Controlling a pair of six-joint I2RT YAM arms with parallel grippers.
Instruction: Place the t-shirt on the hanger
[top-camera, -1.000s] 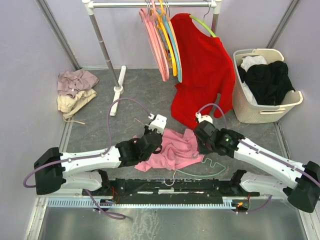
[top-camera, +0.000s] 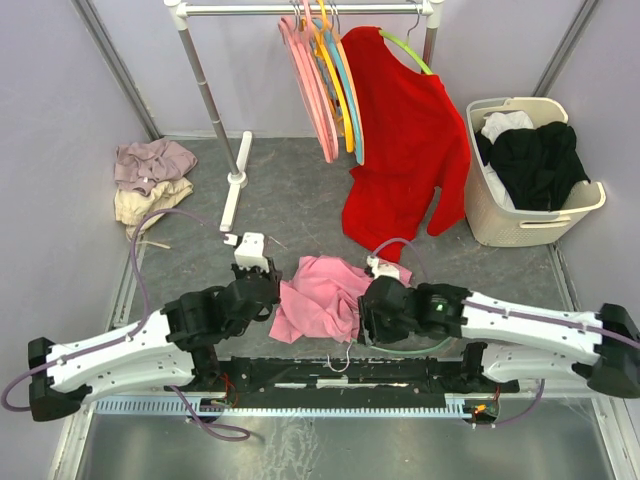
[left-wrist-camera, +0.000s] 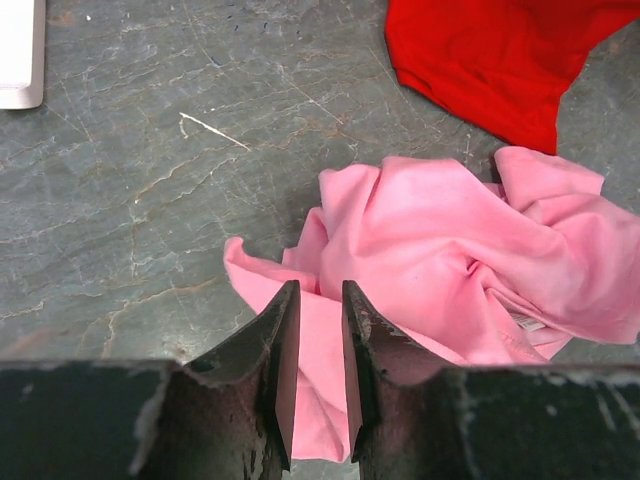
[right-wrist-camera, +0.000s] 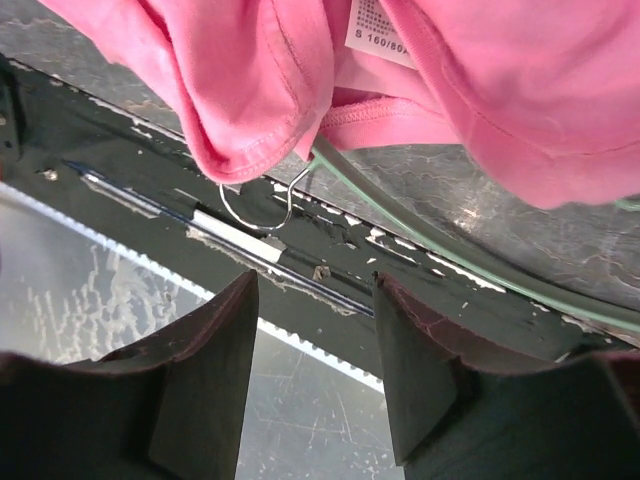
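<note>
The pink t shirt (top-camera: 318, 298) lies crumpled on the dark floor mat. A green hanger (right-wrist-camera: 420, 228) runs partly under the shirt's near side, and its metal hook (right-wrist-camera: 270, 222) pokes out by the collar. My left gripper is above the shirt's left part, its fingers partly open with pink cloth visible below them. Over the mat's near edge, just short of the hook, my right gripper has its fingers well apart and nothing between them. In the top view the right arm covers much of the hanger.
Behind the shirt, a red garment (top-camera: 408, 130) hangs from the rack (top-camera: 305, 10) beside several colored hangers (top-camera: 340, 85). A laundry basket (top-camera: 520, 228) stands back right. Folded clothes (top-camera: 152, 166) lie at the left. Floor left of the shirt is otherwise clear.
My left gripper has moved left across the shirt. The right gripper has shifted toward the near edge and left, closer to the hook. Shirt and hanger look about the same.
</note>
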